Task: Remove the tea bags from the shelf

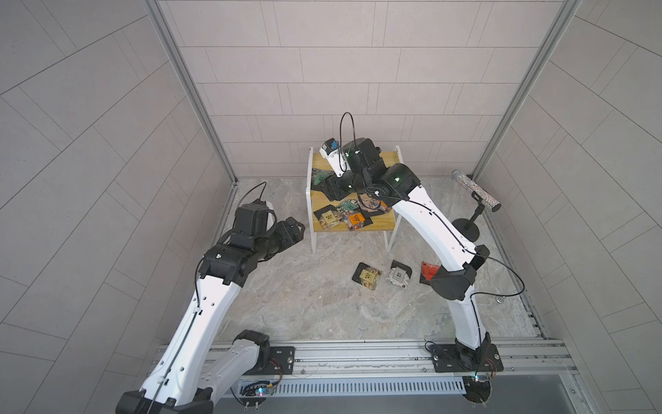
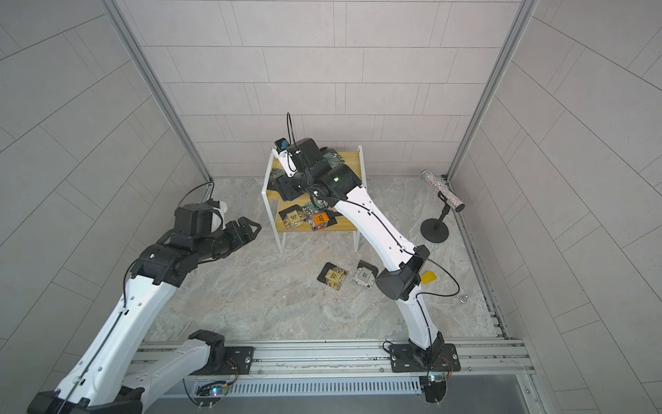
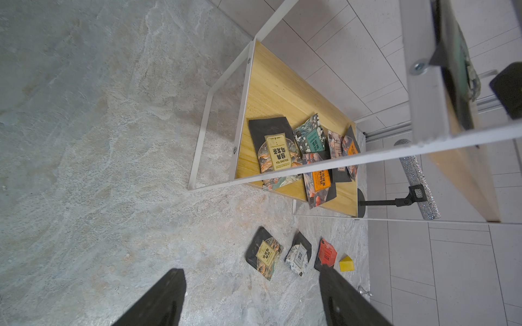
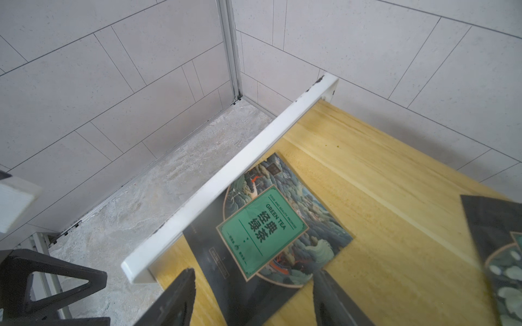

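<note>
On the upper board of the shelf (image 4: 380,212), a green-label tea bag (image 4: 262,233) lies flat by the white side rail. My right gripper is open just over its near end, fingers on either side, nothing held. Another dark tea bag (image 4: 492,244) shows at the right edge of my right wrist view. The lower board carries several tea bags, among them a yellow-label one (image 3: 277,149) and an orange-label one (image 3: 320,180). Away to the left of the shelf, my left gripper (image 1: 293,231) is open and empty.
In front of the shelf, a yellow-label bag (image 3: 265,254), a white-label bag (image 3: 298,256) and a red-label bag (image 3: 326,253) lie on the marbled surface, with a yellow block (image 3: 347,264) nearby. A glittery tube on a stand (image 2: 442,190) is at right. Front left is clear.
</note>
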